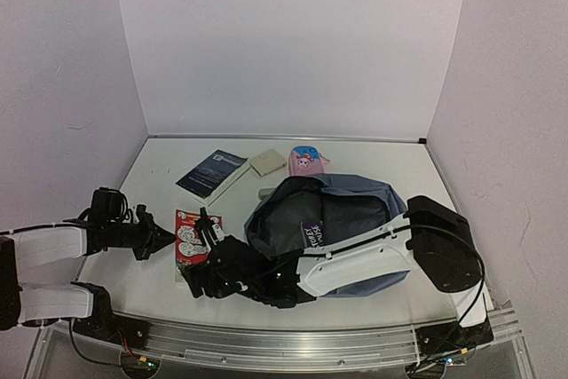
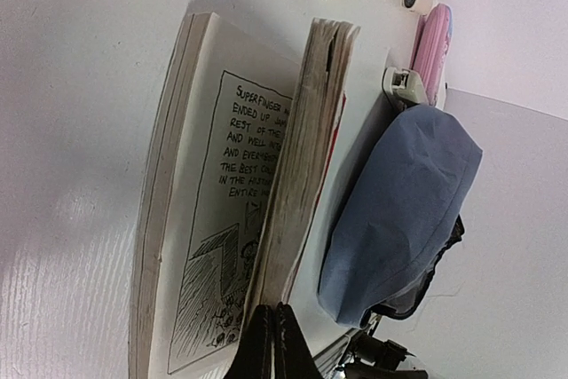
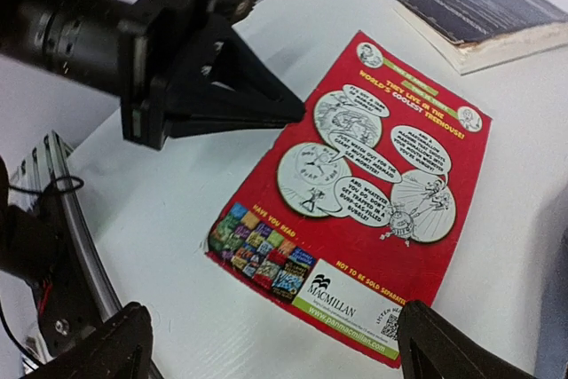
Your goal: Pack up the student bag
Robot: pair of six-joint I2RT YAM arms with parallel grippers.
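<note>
A thick book with a red back cover point(image 1: 189, 228) lies at the left of the table. The left wrist view shows it parted, a printed page point(image 2: 222, 219) facing up and the upper pages point(image 2: 302, 148) raised. My left gripper is shut, its tips against the raised part's edge; whether pages are pinched between them is unclear. Over the cover's lower side my right gripper stands wide open, nothing between its fingers. The grey-blue bag point(image 1: 359, 185) lies open at centre right, a dark purple book point(image 1: 312, 234) in its mouth.
Behind lie a dark-covered book point(image 1: 211, 173), a small beige item point(image 1: 268, 162) and a pink pouch point(image 1: 306, 162). A pale green object point(image 2: 406, 86) sits beside the bag. My right arm point(image 1: 364, 259) crosses over the bag. Bare table lies at front left.
</note>
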